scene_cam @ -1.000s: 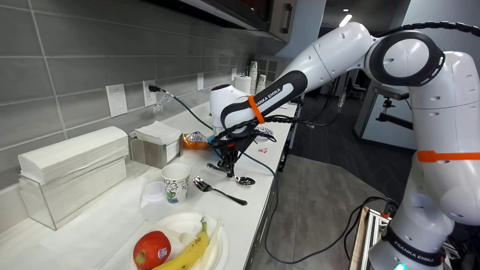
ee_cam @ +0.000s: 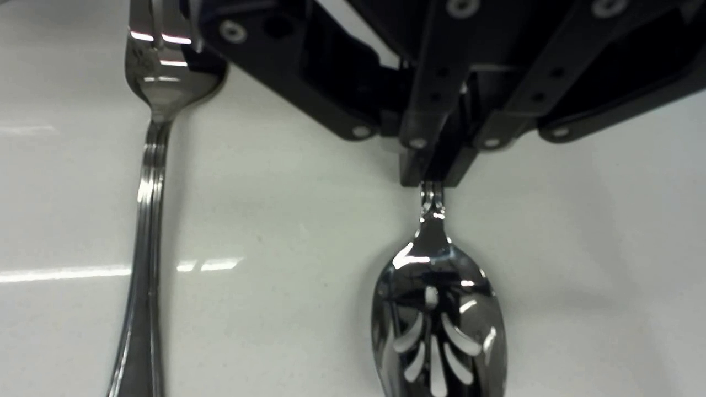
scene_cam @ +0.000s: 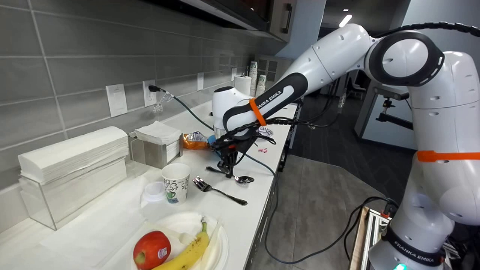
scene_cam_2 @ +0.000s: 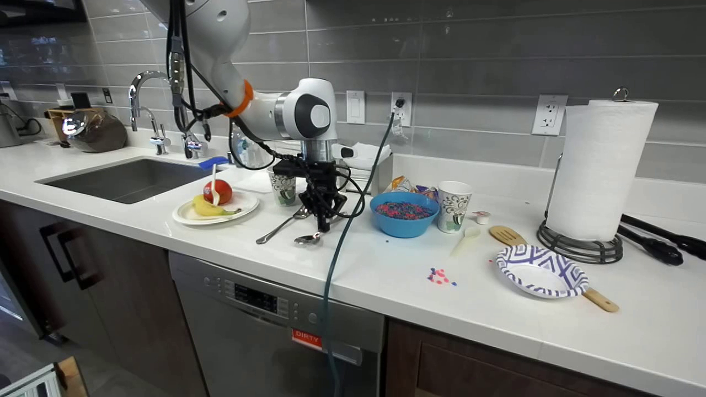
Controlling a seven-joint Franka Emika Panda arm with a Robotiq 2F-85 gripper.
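In the wrist view my gripper is shut on the neck of a slotted metal spoon (ee_cam: 440, 317), whose bowl points away below the fingertips. The spoon lies at or very close to the counter; any small gap beneath it cannot be judged. A metal fork (ee_cam: 152, 192) lies to its left, apart from the fingers. From the side, the gripper (scene_cam_2: 322, 225) hangs pointing down over the counter, with the spoon's bowl (scene_cam_2: 308, 238) in front and the fork (scene_cam_2: 281, 228) to the left. Most of the spoon's handle is hidden behind the fingers in the wrist view.
A plate (scene_cam_2: 182, 217) with a banana and a red fruit stands left. Right of the gripper are a blue bowl (scene_cam_2: 405, 227) of small pieces, a paper cup (scene_cam_2: 454, 205) and a patterned bowl (scene_cam_2: 543, 271). A cable (scene_cam_2: 334, 278) hangs across the counter's front edge.
My gripper and the spoon have shifted very slightly toward the backsplash in exterior view 1. The fork and the other objects have stayed in place.
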